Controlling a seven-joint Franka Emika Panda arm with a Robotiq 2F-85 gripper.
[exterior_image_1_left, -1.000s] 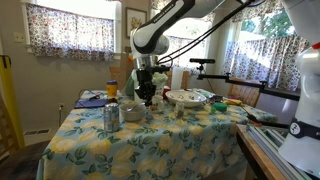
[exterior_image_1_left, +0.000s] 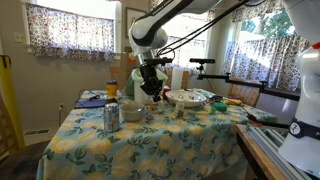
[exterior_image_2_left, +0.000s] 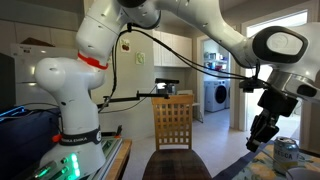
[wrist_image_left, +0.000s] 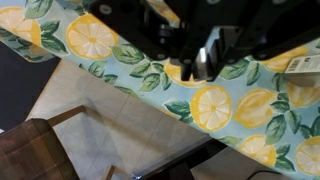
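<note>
My gripper (exterior_image_1_left: 157, 97) hangs over the lemon-print tablecloth (exterior_image_1_left: 85, 155), a little to the right of a pale bowl (exterior_image_1_left: 133, 112). In the wrist view its dark fingers are close together, shut on a small silvery-grey thing (wrist_image_left: 208, 62) that is mostly hidden, so I cannot tell what it is. From the second exterior view, the gripper (exterior_image_2_left: 254, 146) points down near the table's edge.
A can (exterior_image_1_left: 111, 118) stands at the table's left, and a large white bowl (exterior_image_1_left: 190, 97) lies farther right. Small items (exterior_image_1_left: 179, 111) stand near it. The front of the tablecloth is clear. A wooden chair (exterior_image_2_left: 174, 125) is beyond the table.
Over the last second my gripper has shifted slightly to the right and up, away from the pale bowl. The things on the table look unmoved.
</note>
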